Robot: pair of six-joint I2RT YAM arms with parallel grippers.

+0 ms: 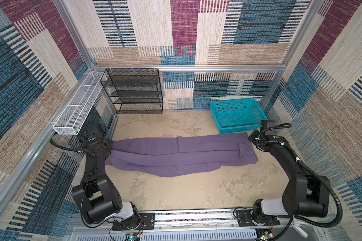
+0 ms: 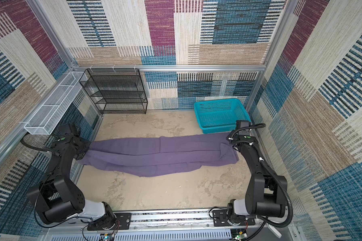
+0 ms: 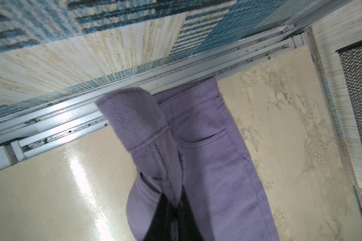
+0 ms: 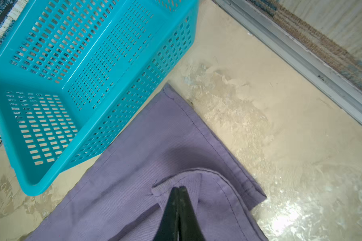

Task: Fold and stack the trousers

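Note:
Purple trousers point(image 1: 169, 154) stretch lengthwise across the table, a long fold lying along their middle. At the waist end on the left, my left gripper is shut on a bunched piece of waistband point(image 3: 132, 116), held above the flat pocket area. Over the leg hems at the right end, my right gripper is shut above a turned-back corner of cloth point(image 4: 213, 192); nothing shows between its fingers.
A teal basket point(image 1: 237, 128) sits at the back right, close to the trousers. A black wire rack point(image 1: 130, 110) stands at the back left, a white mesh shelf point(image 1: 66, 128) on the left wall. The front strip of table is clear.

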